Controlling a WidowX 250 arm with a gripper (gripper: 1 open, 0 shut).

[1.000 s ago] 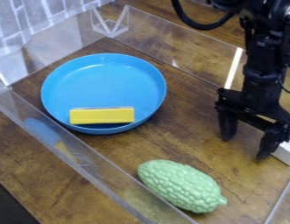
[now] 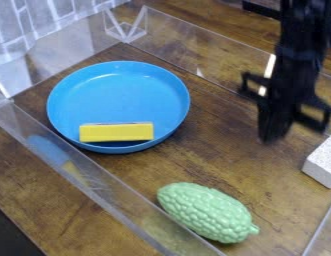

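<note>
My black gripper (image 2: 277,115) hangs at the right, blurred, above the wooden table near a white block (image 2: 319,160) at the right edge; whether its fingers are shut does not show clearly. A blue plate (image 2: 117,95) at the left holds a yellow bar (image 2: 116,131) lying flat near its front. A green bumpy bitter melon (image 2: 208,211) lies at the front middle of the table.
Clear plastic walls (image 2: 74,185) border the work area. The wooden middle between the plate and the gripper is free.
My gripper has risen and is now blurred, uncovering more of the white block. The plate, bar and melon have not moved.
</note>
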